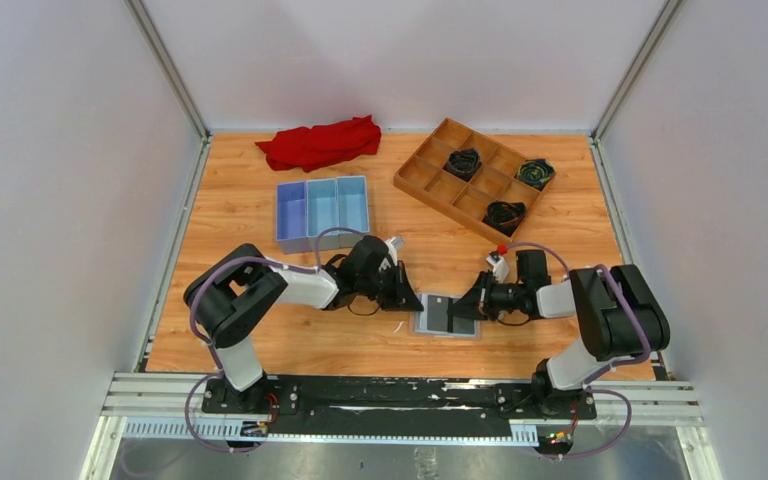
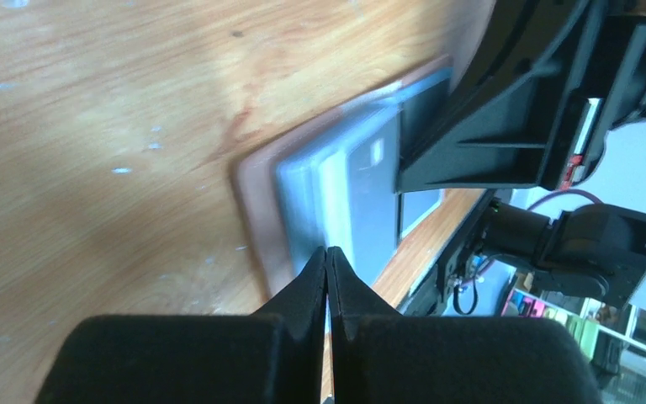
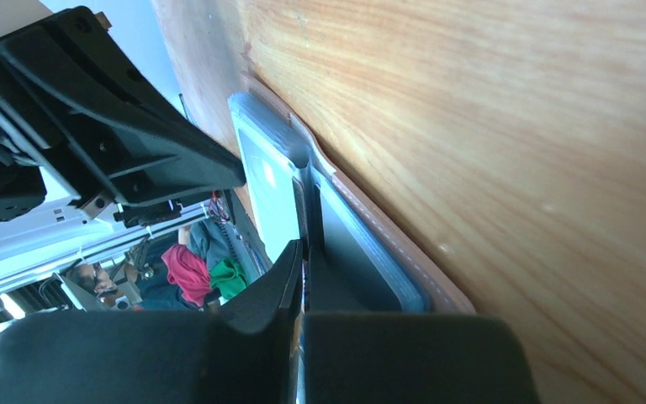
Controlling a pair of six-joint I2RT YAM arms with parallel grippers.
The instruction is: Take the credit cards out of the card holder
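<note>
A flat grey and clear card holder (image 1: 438,316) lies open on the table between the two arms. My left gripper (image 1: 418,307) is shut at its left edge. In the left wrist view those shut fingertips reach the pale, rounded edge of the holder (image 2: 307,198), and nothing shows between them. My right gripper (image 1: 457,313) sits low over the holder's right part. Its shut fingertips touch or nearly touch the dark strip at the middle in the right wrist view, beside the clear pockets (image 3: 273,189). Whether cards lie in the pockets is hard to tell.
Behind stand a blue bin (image 1: 338,239) with three compartments and a wooden divided crate (image 1: 422,184) holding dark coiled bundles. A red cloth (image 1: 322,145) lies at the back left. Table space in front of and behind the holder is clear.
</note>
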